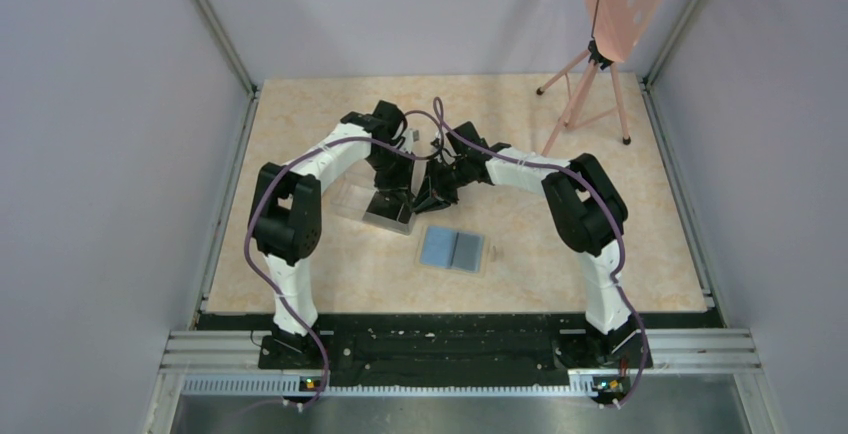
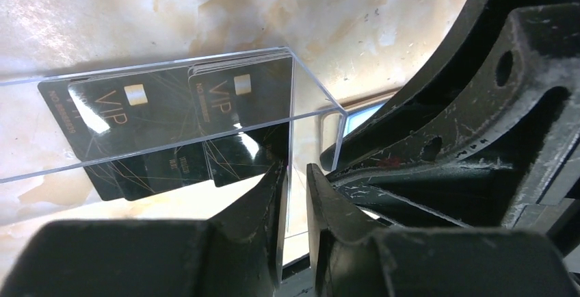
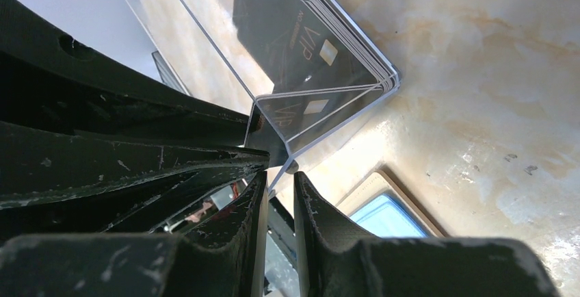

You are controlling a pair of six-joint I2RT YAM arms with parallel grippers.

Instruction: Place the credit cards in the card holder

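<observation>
Several black VIP cards [image 2: 147, 105] lie overlapping inside a clear box [image 1: 388, 223] in the top view. Some of them form a stack [image 3: 325, 54] against the box's end. My left gripper is at that end, its fingers narrowly apart and a thin card, seen edge-on, held between them. The right gripper stands at the box's corner, also with a narrow gap, the clear edge by its left finger. An open blue and grey folder [image 1: 437, 247], seemingly the card holder, lies in front of the box.
Both arms crowd together over the box, the black fingers of one filling part of the other's wrist view. A pink tripod stand [image 1: 585, 84] occupies the back right. Table areas at the right and front left are clear.
</observation>
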